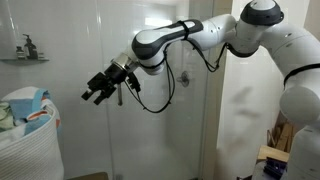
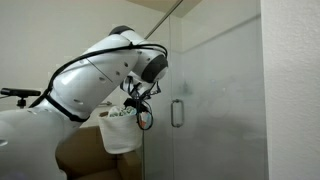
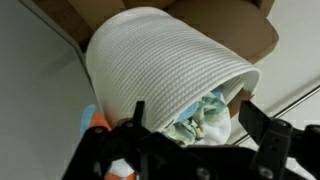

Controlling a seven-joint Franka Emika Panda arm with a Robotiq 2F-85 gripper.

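Note:
A white ribbed basket [image 1: 30,155] stands at the left edge of exterior view 1, with blue and pale cloths [image 1: 28,104] heaped in its top. My gripper [image 1: 98,88] hangs in the air to the right of the cloths, about level with the top of the pile and apart from it in that view. In the wrist view the gripper is open, its black fingers [image 3: 262,128] wide apart. Between and beyond them show the basket's side [image 3: 150,65] and patterned cloths [image 3: 208,122]. No object is held.
A glass door with a metal handle [image 2: 177,113] is beside the arm. Bottles [image 1: 29,46] stand on a wall shelf above the basket. Brown seating [image 2: 85,155] lies around the basket. A small table [image 1: 270,157] is at the lower right.

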